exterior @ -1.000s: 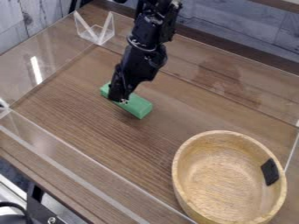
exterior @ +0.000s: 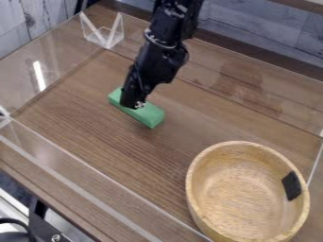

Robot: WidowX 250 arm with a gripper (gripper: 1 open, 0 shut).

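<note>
A green block (exterior: 147, 114) lies at an angle near the middle of the wooden table (exterior: 89, 142). The black gripper (exterior: 138, 100) hangs down over the block's upper-left part, its tips close above it; it looks shut, and whether it touches the block cannot be told from this view. The arm reaches in from the top centre and hides part of the block.
A round tan wooden bowl (exterior: 246, 194) with a black patch on its rim sits at the lower right. A clear plastic piece (exterior: 102, 30) is at the top left. A wall runs along the back right. The table around the block is clear.
</note>
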